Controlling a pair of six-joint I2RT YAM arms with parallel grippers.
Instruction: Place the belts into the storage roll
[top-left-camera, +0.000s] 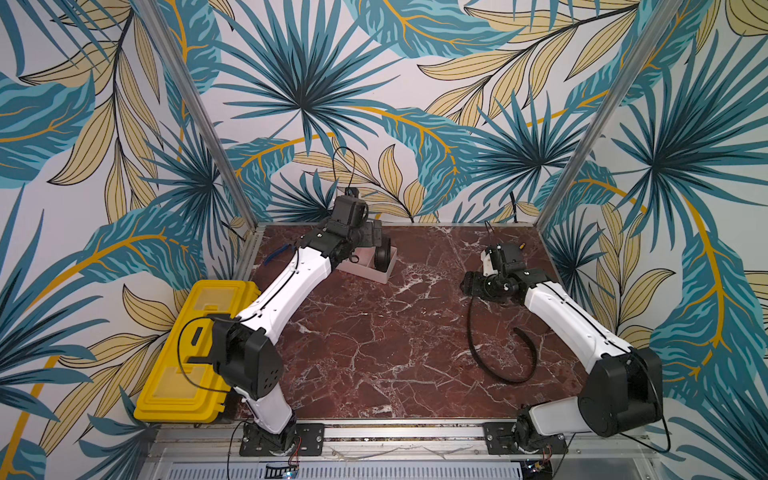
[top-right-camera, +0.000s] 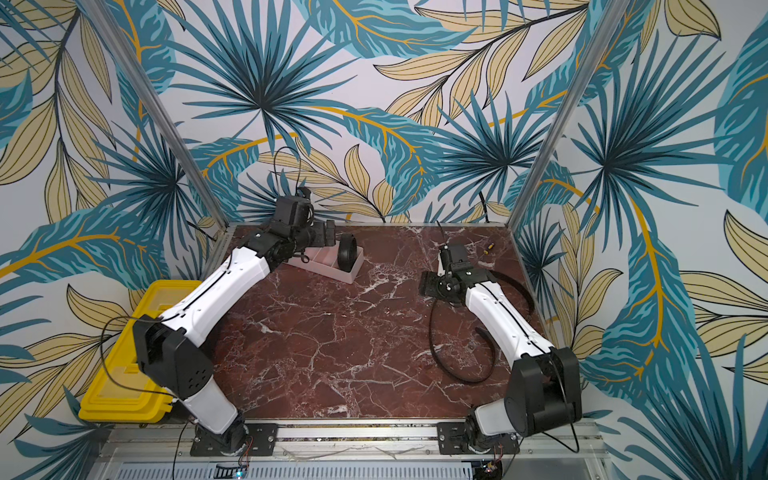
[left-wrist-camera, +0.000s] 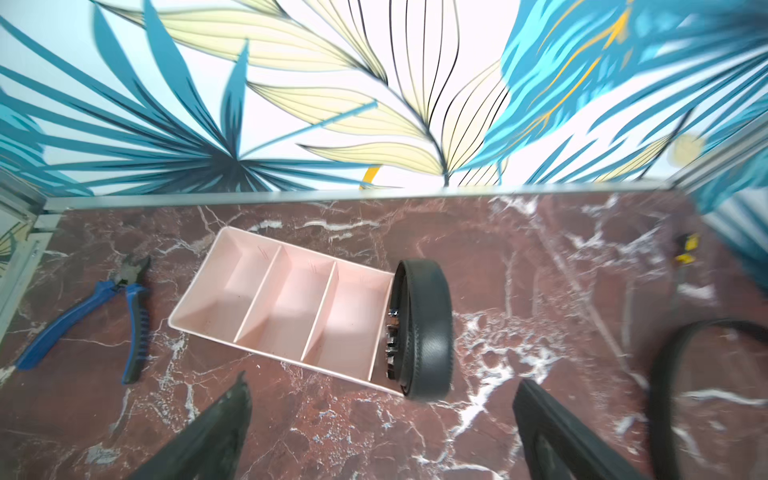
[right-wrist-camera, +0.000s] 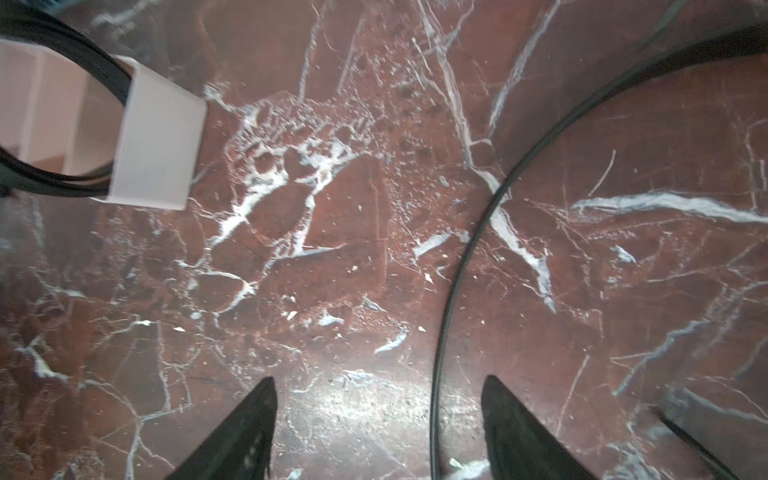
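A pale pink divided storage tray (left-wrist-camera: 285, 300) sits at the back left, with a coiled black belt (left-wrist-camera: 428, 329) standing in its right-end compartment. My left gripper is raised over the table in front of the tray, open, holding nothing. A long black belt (top-left-camera: 513, 379) lies in loops on the right half of the table. My right gripper hangs over that belt, a strand of it (right-wrist-camera: 456, 280) running beneath between the fingers, which stand apart without holding it.
Blue pliers (left-wrist-camera: 84, 312) lie left of the tray. A closed yellow toolbox (top-left-camera: 168, 384) fills the left edge. A small yellow-black tool (top-left-camera: 521, 246) lies at the back right. The table's middle is clear.
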